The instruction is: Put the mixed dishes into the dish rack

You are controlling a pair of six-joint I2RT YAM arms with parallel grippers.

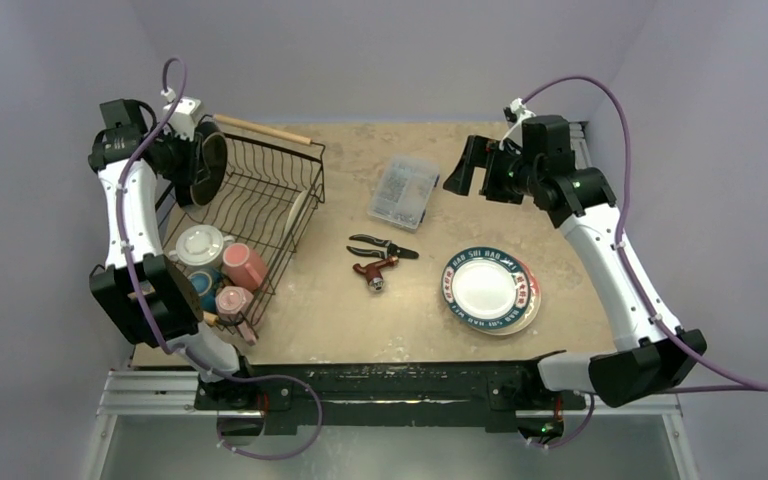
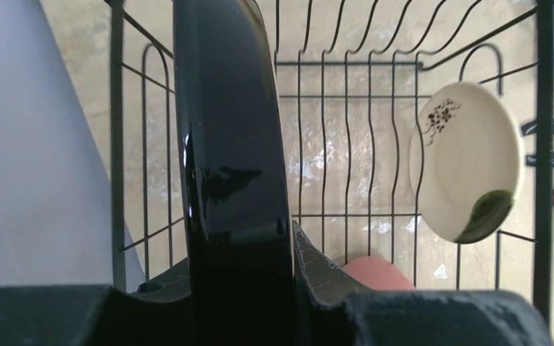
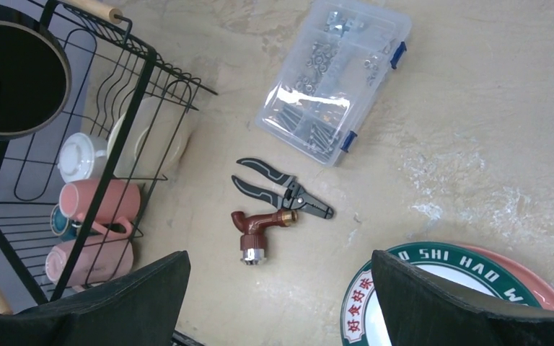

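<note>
My left gripper [image 1: 190,160] is shut on a dark pan-like dish [image 2: 231,130], held on edge at the rack's back-left. The wire dish rack [image 2: 544,130] holds a cream plate [image 2: 462,151] on edge at its right side, with a white cup [image 1: 200,245], pink mugs [image 1: 245,265] and a blue mug [image 1: 198,285] toward the front. My right gripper [image 1: 470,170] hangs open and empty over the table's right half, behind a stack of plates [image 1: 485,285] with a blue-rimmed one on top.
A plastic parts box [image 1: 403,192], pruning shears [image 1: 385,248] and a brown tap fitting [image 1: 372,272] lie on the table [image 1: 330,320] between rack and plates. The upper right of the table is clear.
</note>
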